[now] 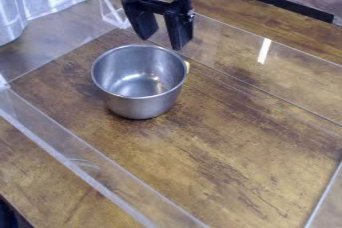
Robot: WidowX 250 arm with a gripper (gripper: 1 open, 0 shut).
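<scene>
A steel bowl point(139, 97) sits on the wooden surface left of centre. My black gripper point(160, 34) hangs above and behind the bowl's back rim, its two fingers apart and open, with nothing visible between them. A small light item at the bowl's right rim is too small to identify.
Clear plastic walls border the wooden area on the left, back and right. A pale curtain and a white object point(7, 22) stand at the top left. The wooden floor point(227, 142) right of and below the bowl is clear.
</scene>
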